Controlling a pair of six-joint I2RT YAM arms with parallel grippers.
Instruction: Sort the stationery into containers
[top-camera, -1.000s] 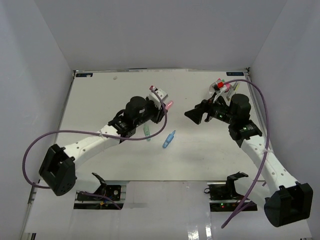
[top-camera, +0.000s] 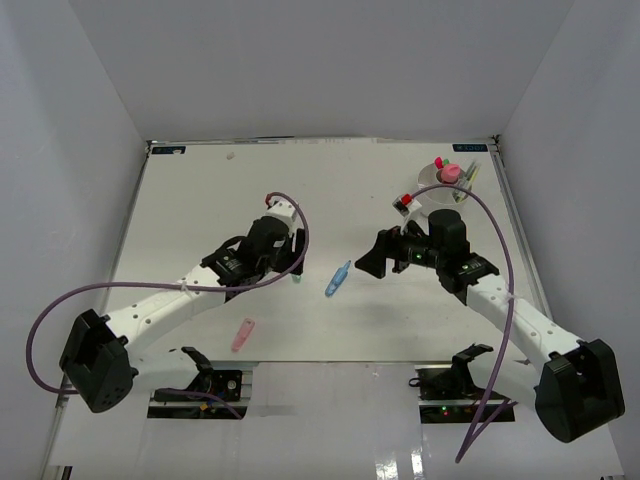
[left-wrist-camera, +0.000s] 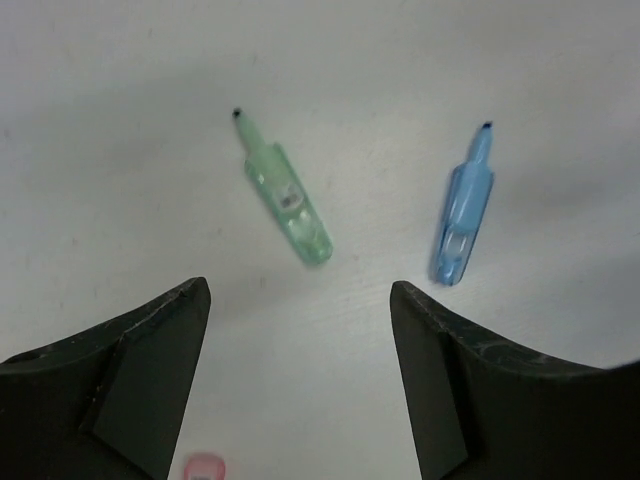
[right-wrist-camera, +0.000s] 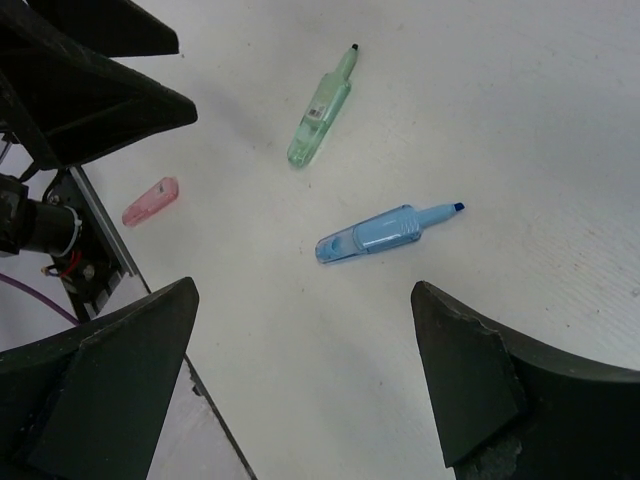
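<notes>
A pink highlighter (top-camera: 242, 335) lies on the table near the front edge, front-left of the others; its tip shows low in the left wrist view. Both a green highlighter (left-wrist-camera: 287, 197) and a blue highlighter (left-wrist-camera: 464, 210) lie flat and apart. My left gripper hovers over the table close to the green one, its fingers spread and the gap empty. To the right of the blue highlighter, my right gripper is open above the table, holding nothing. In the top view the left arm partly covers the green highlighter.
White round containers (top-camera: 428, 178) stand at the back right, with pink, red and green items in them, partly behind the right arm. The table's back left (top-camera: 185, 220) is clear. Purple cables hang along both arms.
The pink highlighter was at my left gripper; it now lies well away toward the front edge. My left gripper has moved left and forward. The right gripper came forward.
</notes>
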